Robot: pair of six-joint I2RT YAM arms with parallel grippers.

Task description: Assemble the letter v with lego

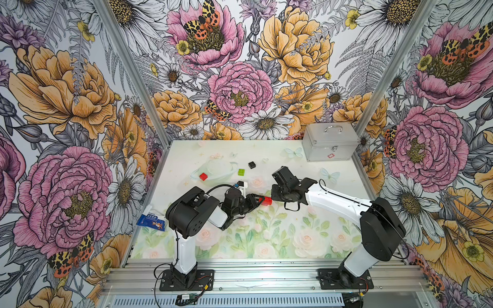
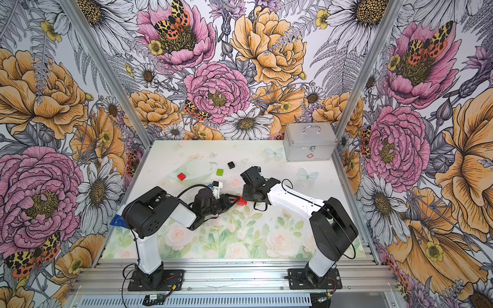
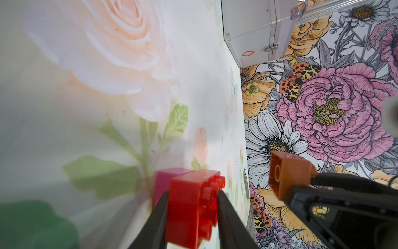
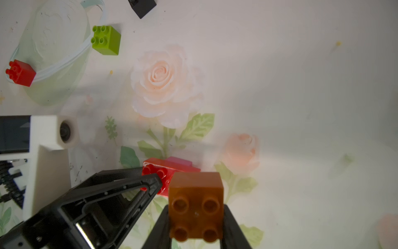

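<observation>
My left gripper [image 1: 255,201] is shut on a red brick [image 3: 184,207], studs facing sideways in the left wrist view, low over the table beside a pink piece. My right gripper is shut on an orange brick [image 4: 195,186], held just above and to the right of the red brick. The orange brick also shows in the left wrist view [image 3: 292,174], apart from the red one. A loose red brick [image 1: 203,176], green brick [image 1: 240,172] and black brick [image 1: 251,165] lie toward the back of the table.
A silver case [image 1: 331,143] stands at the back right corner. A blue packet [image 1: 150,222] lies at the left edge. The table's right half [image 1: 339,190] is mostly clear around the right arm.
</observation>
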